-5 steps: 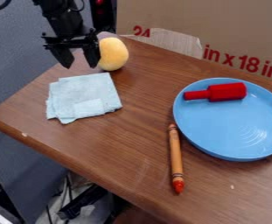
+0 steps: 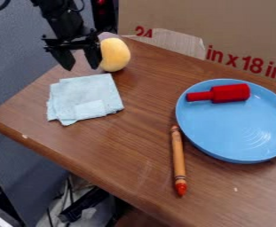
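Note:
My black gripper (image 2: 81,62) hangs at the table's back left, fingers pointing down and apart, one finger beside a yellow rounded object (image 2: 115,56); whether it touches that object I cannot tell. A folded pale blue cloth (image 2: 84,99) lies just in front of the gripper. A blue plate (image 2: 235,133) sits on the right with a red cylindrical object with a handle (image 2: 226,93) on it. An orange crayon (image 2: 179,162) lies left of the plate.
The wooden table (image 2: 116,160) has clear room at its middle and front left. A cardboard box (image 2: 223,35) stands along the back. The table's left edge drops off beside the cloth.

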